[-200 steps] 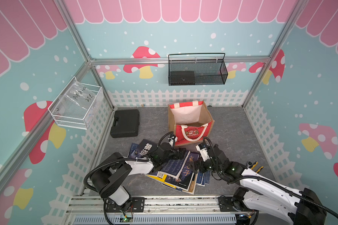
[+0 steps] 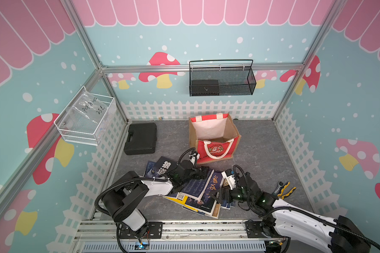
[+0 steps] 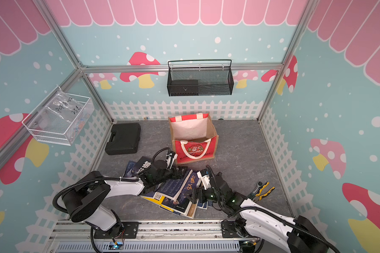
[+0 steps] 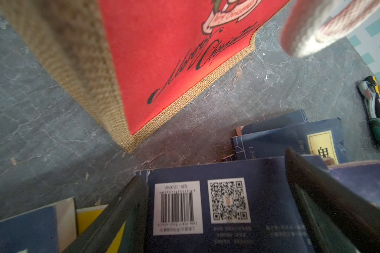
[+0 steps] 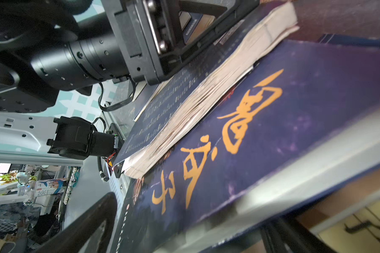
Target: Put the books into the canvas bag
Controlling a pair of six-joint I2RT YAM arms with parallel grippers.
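Observation:
The red and tan canvas bag [image 2: 215, 148] stands upright, its mouth open, behind a spread of overlapping books. My left gripper [image 2: 204, 172] is open over the far edge of a dark blue book [image 4: 228, 202], whose barcode shows between the spread fingers. To its right lies a purple-blue book with gold characters [image 5: 240, 126]. My right gripper is open at that book's right side, one finger [image 5: 92, 223] either side of its near part. Whether the right fingers touch the book I cannot tell. A black book [image 2: 163, 165] lies partly under the left arm.
Smaller blue booklets [image 4: 278, 141] lie beyond the barcode book, and yellow-edged books [image 2: 183, 202] underneath. A black case [image 2: 140, 139] stands at the left, pliers [image 2: 286, 190] and a ratchet at the right. The floor right of the bag [image 2: 261, 147] is clear.
My right gripper has moved a little toward the front, from near the middle of the gold-lettered book's right side to lower down. The left arm, bag and books look unchanged.

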